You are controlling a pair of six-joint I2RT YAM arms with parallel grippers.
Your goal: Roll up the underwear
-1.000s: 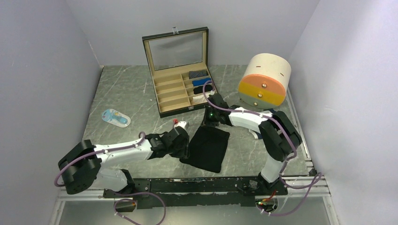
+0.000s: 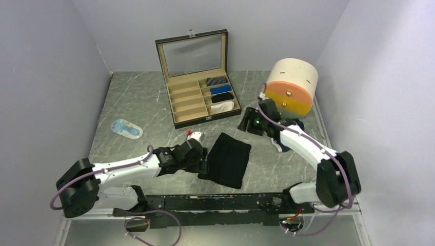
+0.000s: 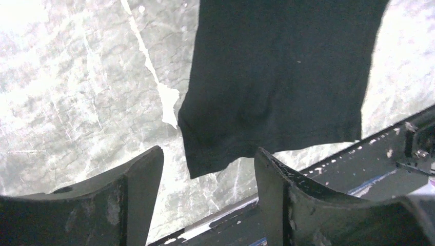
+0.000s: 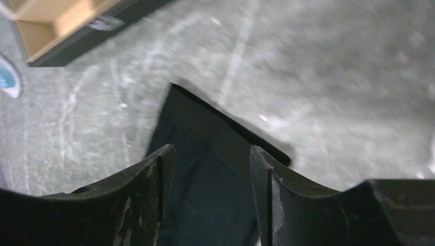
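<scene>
Black underwear, folded to a rough rectangle, lies flat on the grey table. Over its left edge in the top view stands my left gripper. In the left wrist view the cloth spreads out ahead of that gripper, which is open and empty, one corner of the cloth showing past its fingertips. My right gripper is up and to the right of the cloth's far edge, open. The right wrist view shows the cloth's far end beneath and beyond the parted fingers of the right gripper, nothing held between them.
An open organizer box stands behind, rolled items in its right compartments and the left ones empty. A small drawer cabinet is at the back right. Dark and white cloth lies under the right arm. A blue package rests at left.
My right gripper has moved from the cloth's far-left corner off to the right, its arm swinging right too. The left gripper has shifted only slightly. The underwear stays in place.
</scene>
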